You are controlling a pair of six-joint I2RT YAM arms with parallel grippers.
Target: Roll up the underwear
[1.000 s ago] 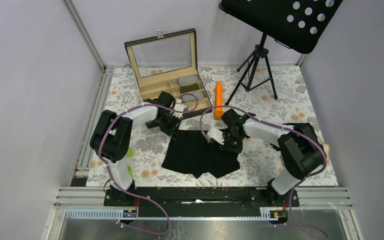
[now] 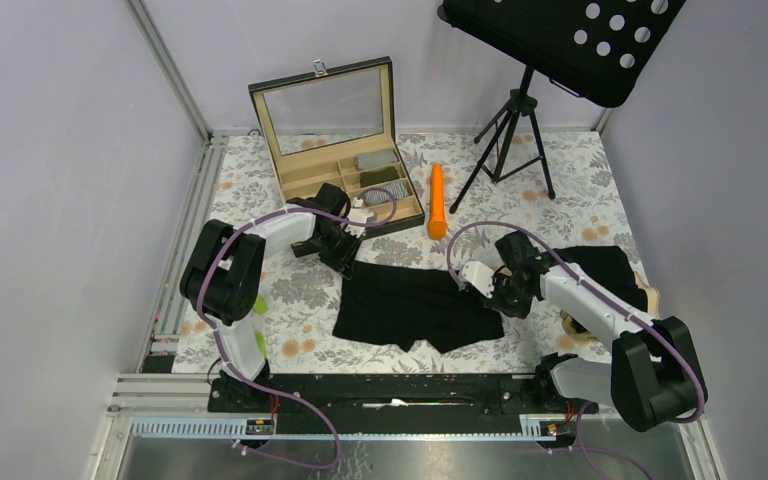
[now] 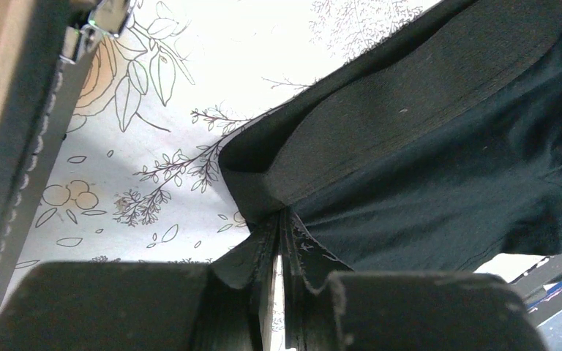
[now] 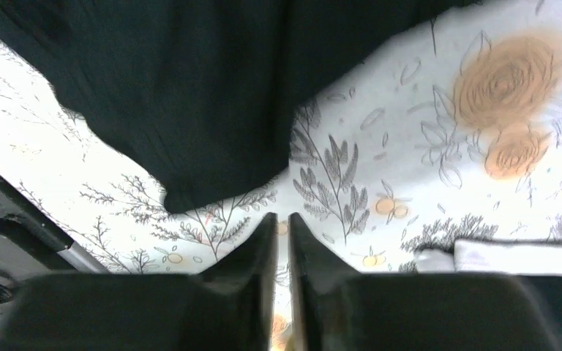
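Note:
Black underwear [image 2: 410,310] lies spread on the floral mat in front of the organiser box, a band folded along its far edge in the left wrist view. My left gripper is shut on the waistband's corner [image 3: 252,186] at the upper left of the garment. My right gripper hangs over the mat at the garment's right end, beside the cloth in its wrist view; that view is blurred, and the narrow gap between its fingers shows only mat.
The box [image 2: 290,180] with rolled cloths stands behind, an orange tube [image 2: 437,195] beside it, and a black stand [image 2: 510,120] at the back right. More dark cloth [image 2: 600,270] lies at the right. Bare mat lies left of the garment.
My right arm has moved right, and the garment's right part and lower edge have shifted rightward. My left gripper has stayed in place.

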